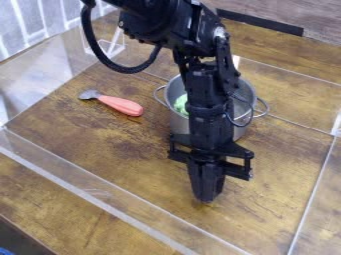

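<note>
My black gripper points down at the wooden table in the middle of the view, its fingertips low over the bare wood just in front of a metal pot. The arm hides much of the pot and most of a light green thing inside it. The fingers are close together. A utensil with a pink handle and a metal head lies on the table to the left of the pot.
The wooden tabletop is clear at the front left and to the right. Clear panels or edges border it at left and right.
</note>
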